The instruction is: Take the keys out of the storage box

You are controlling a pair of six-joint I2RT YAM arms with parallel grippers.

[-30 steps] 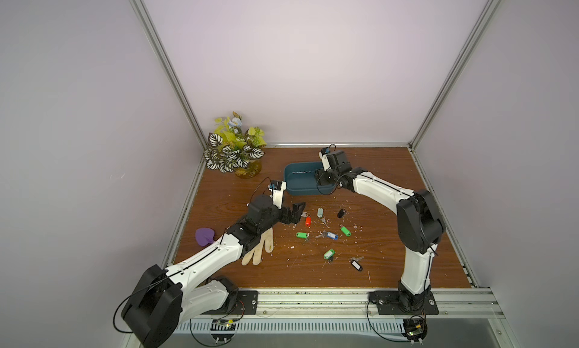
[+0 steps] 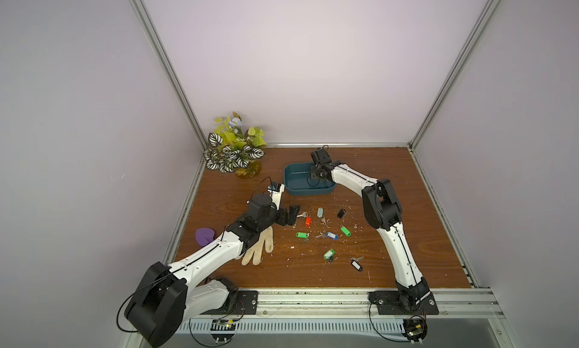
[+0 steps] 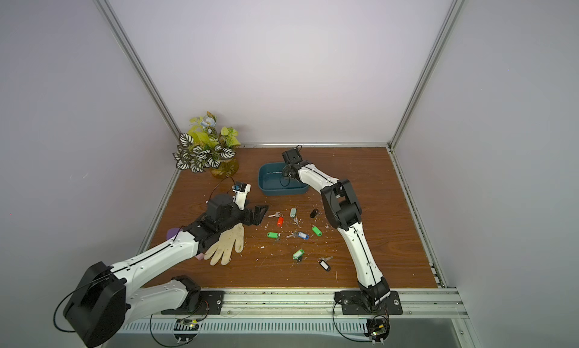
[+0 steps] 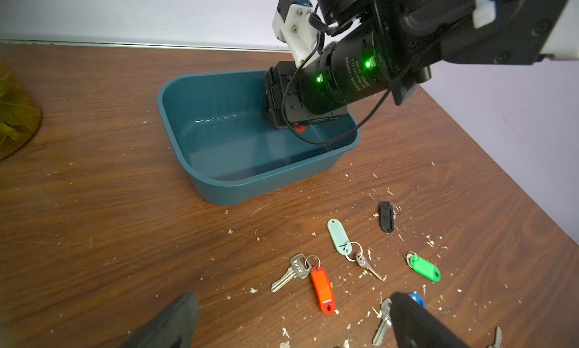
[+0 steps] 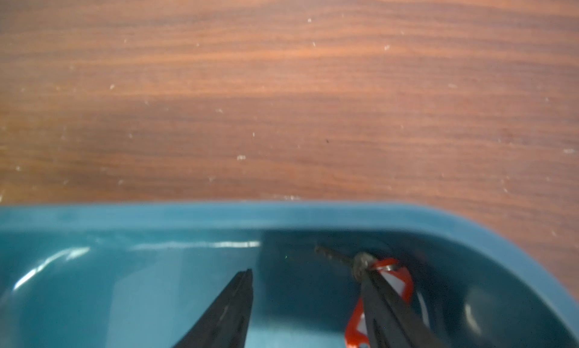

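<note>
The teal storage box (image 4: pixel 217 161) stands at the back middle. My right gripper reaches into it, fingers apart; one finger is right by a key with a red tag (image 5: pixel 355 330) lying in a corner. My left gripper hangs open over the table in front of the box, above keys with coloured tags: orange (image 4: pixel 322 287), mint (image 4: pixel 337 233), black (image 4: pixel 386 218), green (image 4: pixel 425 268) and several more.
A plant (image 2: pixel 235 142) stands at back left, a glove (image 2: pixel 259 248) and purple object (image 2: pixel 204 234) at front left. The table right of the box is mostly clear beside the right arm.
My right arm has swung leftward and inward over about a second, its gripper turning and moving within the box area. The left arm has barely moved; the scattered keys are unchanged.
</note>
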